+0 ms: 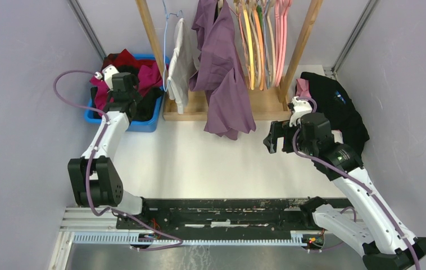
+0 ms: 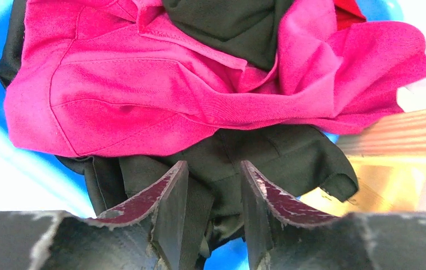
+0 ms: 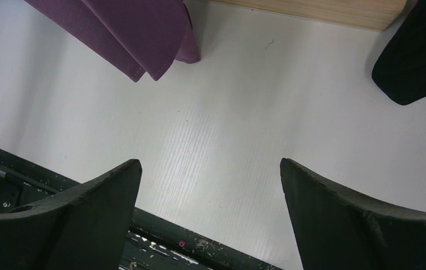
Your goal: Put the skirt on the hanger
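Observation:
Over the blue basket (image 1: 145, 126) at the left hangs my left gripper, its fingers part open with a gap between them. Black cloth (image 2: 278, 152) shows behind that gap, and I see nothing gripped. A pink-magenta garment (image 2: 121, 107) lies across the pile just beyond the fingertips; which piece is a skirt I cannot tell. My right gripper is wide open above the bare table, nothing between its fingers. Several empty hangers (image 1: 260, 48) hang at the right part of the wooden rack.
A purple garment (image 1: 227, 95) and a white one (image 1: 181, 67) hang on the rack (image 1: 267, 112). Dark clothes (image 1: 343, 109) lie at the table's right, behind the right arm. The white table's middle (image 1: 211, 169) is clear.

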